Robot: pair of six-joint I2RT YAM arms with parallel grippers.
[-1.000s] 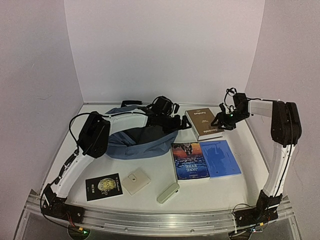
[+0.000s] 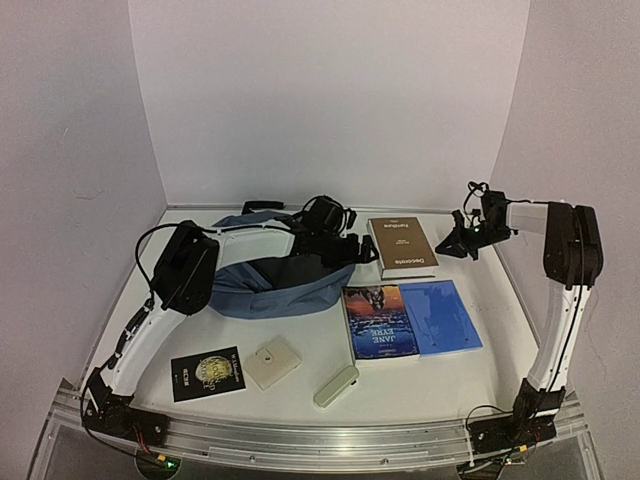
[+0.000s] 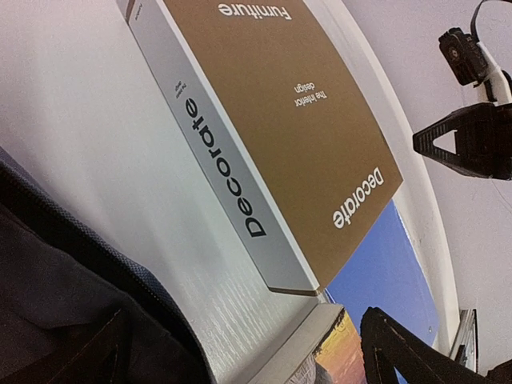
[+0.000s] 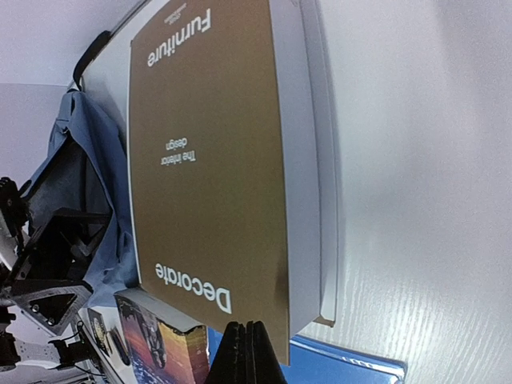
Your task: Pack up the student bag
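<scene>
The blue-grey bag [image 2: 290,300] lies with its dark opening partly hidden under my left arm. Just right of it is the thick brown Decorate book [image 2: 402,245], flat on the table. My left gripper [image 2: 368,249] hangs open between bag and book; in the left wrist view its fingers [image 3: 392,348] stand wide apart with nothing between. Right of the brown book is my right gripper [image 2: 442,249]; the right wrist view shows its fingertips [image 4: 246,340] together, empty. The Jane Eyre book [image 2: 380,325] overlaps a blue folder [image 2: 445,315] in front.
Near the front lie a black book [image 2: 207,375], a cream wallet [image 2: 272,364] and a pale green case [image 2: 336,386]. Bare table shows right of the brown book and around the front items. Side walls bound the table on both sides.
My right gripper has drawn back to the right, off the brown book's near right corner. That book has shifted slightly left. My left arm holds nearly the same place.
</scene>
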